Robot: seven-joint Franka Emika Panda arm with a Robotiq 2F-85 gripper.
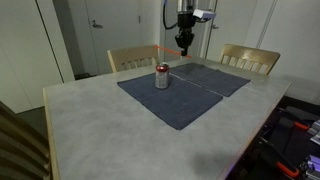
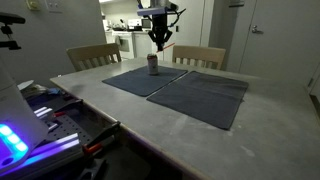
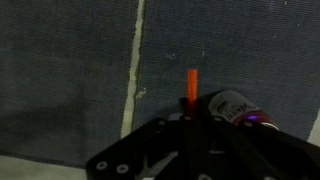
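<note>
Pinched in my gripper (image 1: 184, 51) is a thin orange stick (image 3: 192, 84), which points away from the fingers in the wrist view. In exterior view 1 the same stick (image 1: 171, 49) reaches out to the left, above the table. A can (image 1: 161, 77) with a reddish top stands upright on a dark mat, below and to the left of the gripper. Close beside the gripper, the can (image 3: 234, 106) is partly covered by it in the wrist view. Whether the can is empty cannot be seen.
Dark mats lie on the white table (image 1: 90, 128), with a narrow light gap between them. The near mat (image 1: 181, 104) and the far mat (image 1: 226, 84) are bare apart from the can. Chairs (image 1: 250, 58) stand around the table.
</note>
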